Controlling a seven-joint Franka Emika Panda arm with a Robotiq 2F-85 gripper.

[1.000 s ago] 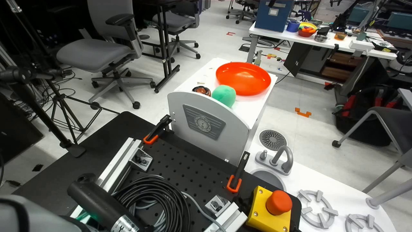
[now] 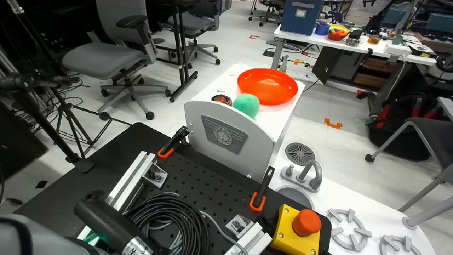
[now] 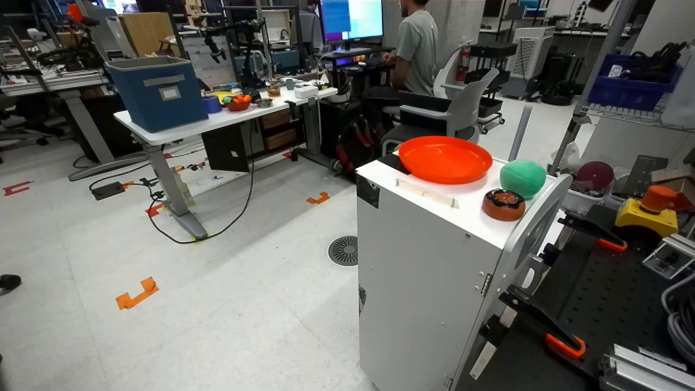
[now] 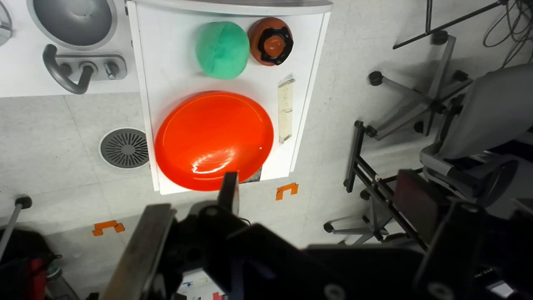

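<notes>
A round orange-red plate (image 4: 215,140) lies on the white top of a narrow cabinet (image 3: 417,306). Beside it sits a soft green ball (image 4: 222,50), apart from the plate. A brown ring-shaped toy with black icing (image 4: 271,41), much like a donut, rests close to the ball near the cabinet's grey backboard (image 2: 229,136). In the wrist view my gripper is open, its fingers spread with nothing between them. It hangs above the scene, its fingertips overlapping the plate's near edge in that view. Neither exterior view shows the gripper.
A toy sink with a grey faucet (image 2: 313,175) adjoins the cabinet. Clamps and a yellow box with a red button (image 2: 297,229) stand on the black pegboard table. A strip of tape (image 4: 285,111) marks the white top, otherwise bare around the toys.
A small dark shape at the top edge of exterior view 1, over the blue bin, is gone now. The plate, ball and donut toy have not moved.
</notes>
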